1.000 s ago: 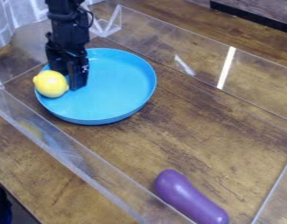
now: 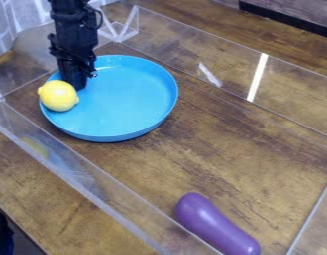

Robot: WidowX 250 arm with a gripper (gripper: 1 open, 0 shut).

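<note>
A yellow round object, like a lemon (image 2: 59,96), sits on the left side of a blue plate (image 2: 127,105). My black gripper (image 2: 73,78) hangs at the plate's upper left edge, just above and behind the yellow object. Its fingertips are small and dark, and I see nothing held between them; it looks shut. A purple eggplant (image 2: 214,223) lies on the wooden table at the lower right, well away from the plate.
Clear plastic walls (image 2: 87,189) border the work area along the left and elsewhere. The wooden table (image 2: 219,129) is bare between the plate and the eggplant.
My gripper has moved a little up and to the left, away from the plate's middle. The yellow object and plate look nearly unchanged.
</note>
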